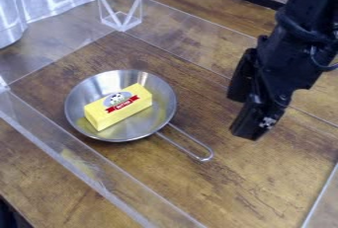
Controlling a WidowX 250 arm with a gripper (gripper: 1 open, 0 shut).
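Observation:
A steel pan [154, 86] with a long wire handle pointing toward the lower right lies on the wooden surface at the left of centre. In it rests a yellow butter box [106, 113] with a red label. My black gripper [246, 110] hangs at the right of the view, right of the pan and above its handle side; whether its fingers are open or shut is hard to make out.
Clear plastic walls border the wooden work surface [251, 183]. A small clear plastic piece [122, 13] stands at the back left, near a white curtain. The wood around the pan's handle and toward the front right is bare.

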